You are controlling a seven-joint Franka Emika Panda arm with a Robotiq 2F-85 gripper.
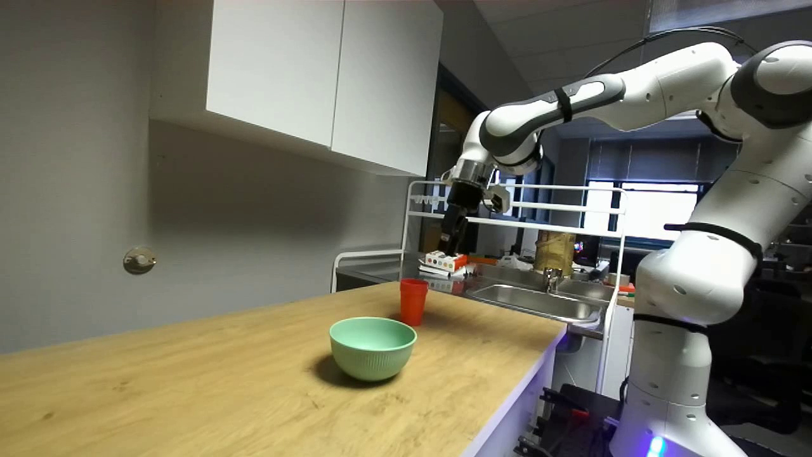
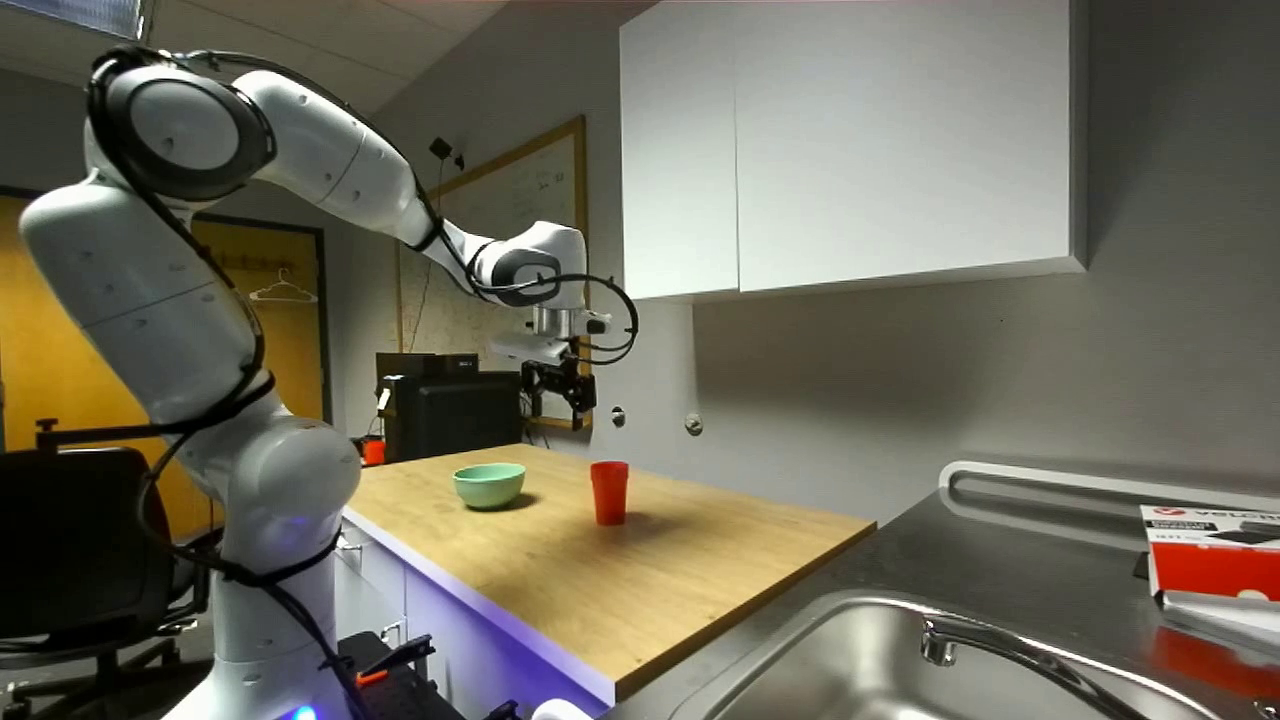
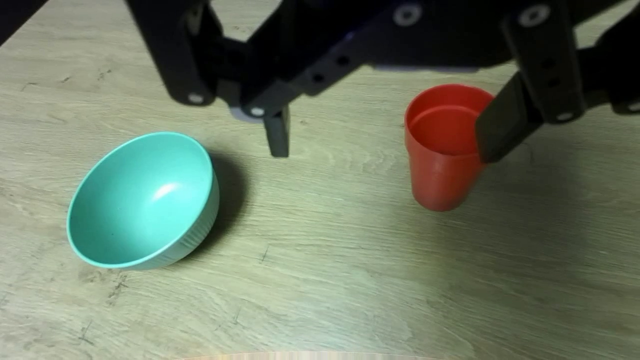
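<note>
On the wooden counter stands an upright red cup [image 1: 413, 303], with a mint-green bowl [image 1: 372, 350] close by. The wrist view looks down on both: the bowl [image 3: 144, 201] at left and the cup [image 3: 447, 150] right of centre, each empty inside. My gripper hangs well above the counter, its fingers spread wide and nothing held between them. One finger overlaps the cup's right edge in that view, though the exterior view 2 shows the gripper [image 2: 581, 422] high over the cup [image 2: 609, 493], not touching it.
White wall cabinets [image 1: 304, 76] hang above the back of the counter. A metal sink [image 2: 888, 660] and boxes [image 1: 445, 262] lie beyond the cup's end. The wooden counter [image 1: 190, 388] is otherwise bare around and past the bowl.
</note>
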